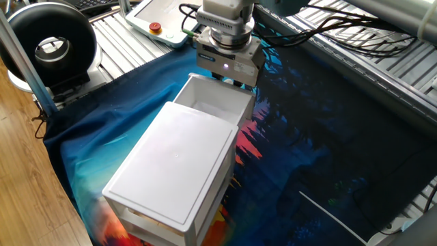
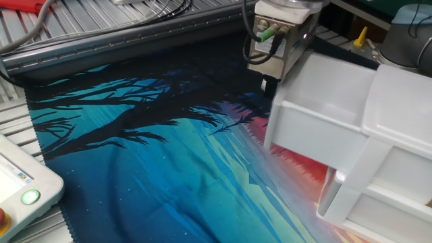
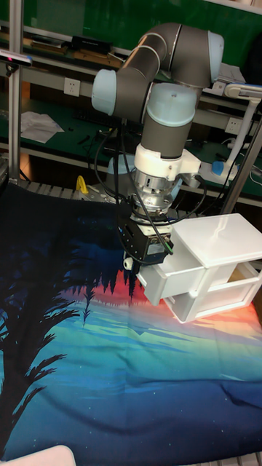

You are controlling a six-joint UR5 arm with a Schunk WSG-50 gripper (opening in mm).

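A white drawer unit (image 1: 171, 160) stands on the patterned cloth, its upper drawer (image 1: 217, 99) pulled out towards the arm. That drawer's visible inside looks empty in the first exterior view. My gripper (image 1: 228, 79) points down right at the drawer's outer front end, its two dark fingers apart. The second exterior view has a finger (image 2: 268, 85) beside the front panel (image 2: 272, 121), outside the drawer. In the third exterior view the gripper (image 3: 130, 265) hangs close to the drawer front (image 3: 151, 286). Whether the fingers touch the panel or a handle is hidden.
The dark printed cloth (image 1: 328, 137) lies clear to the right of the unit. A teach pendant (image 1: 164, 20) with a red button sits on the slatted table behind. A round black object (image 1: 51, 51) stands at the left; cables (image 1: 341, 31) run along the back right.
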